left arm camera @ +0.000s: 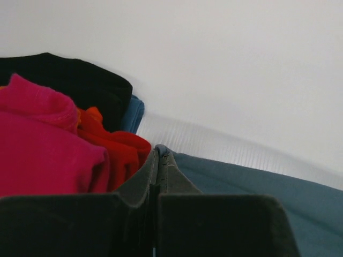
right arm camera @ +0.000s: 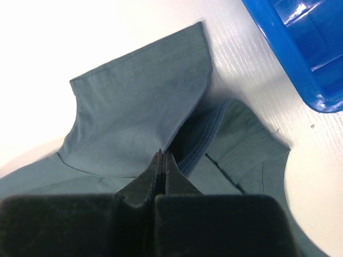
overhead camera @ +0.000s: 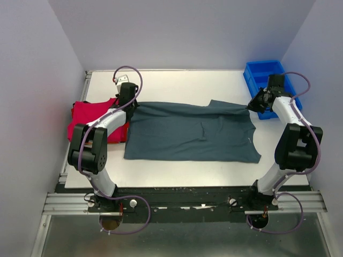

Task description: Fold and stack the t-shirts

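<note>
A dark grey-blue t-shirt [overhead camera: 182,136] is spread on the white table, its far edge folded over in a long strip. At its far left corner my left gripper [overhead camera: 137,104] is shut; in the left wrist view a bit of the shirt [left arm camera: 162,148] shows pinched at the fingertips. On the right, my right gripper [overhead camera: 248,108] is shut on a raised fold of the same shirt. Seen from the right wrist, one sleeve [right arm camera: 144,80] lies turned outward beyond the fingertips, and the cloth stands up in a small opening beside them.
A pile of red and pink cloth [overhead camera: 88,120] lies at the left, touching or nearly touching my left gripper; black cloth [left arm camera: 64,80] shows behind it. A blue bin [overhead camera: 251,81] stands at the far right, close by my right gripper. White table at the back middle is bare.
</note>
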